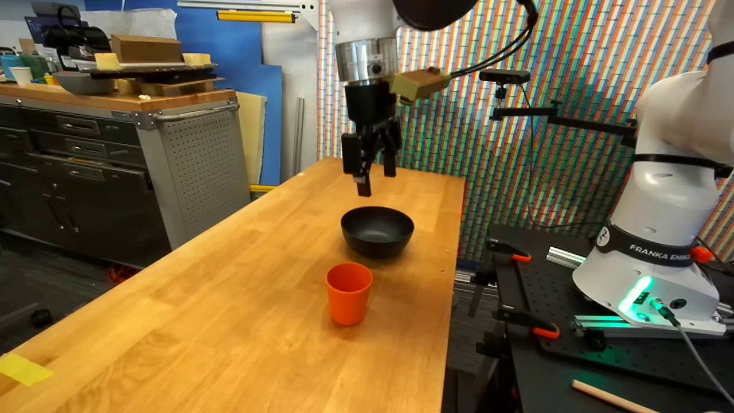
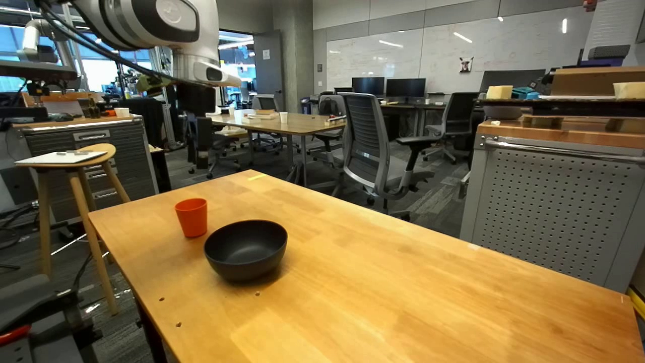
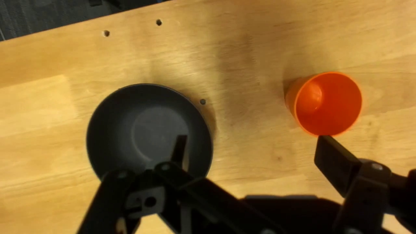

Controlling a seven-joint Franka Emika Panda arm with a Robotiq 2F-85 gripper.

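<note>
An orange cup (image 1: pixel 348 295) stands upright on the wooden table, its inside bare in the wrist view. Close by is a wide black bowl (image 1: pixel 378 233), upright and empty. My gripper (image 1: pixel 377 179) hangs above the table, fingers pointing down and spread apart, with nothing between them. In the wrist view, the gripper spans the gap between the two: one finger (image 3: pixel 179 150) overlaps the bowl (image 3: pixel 150 117), and the other finger (image 3: pixel 335 163) lies just below the cup (image 3: pixel 329 103). Both objects are well clear of the fingers in height.
The wooden table (image 2: pixel 435 290) is otherwise clear, apart from yellow tape (image 1: pixel 24 369) at one corner. Beyond one long side stands a grey tool cabinet (image 1: pixel 199 158); the robot's base (image 1: pixel 650 275) sits on a black mount along the other.
</note>
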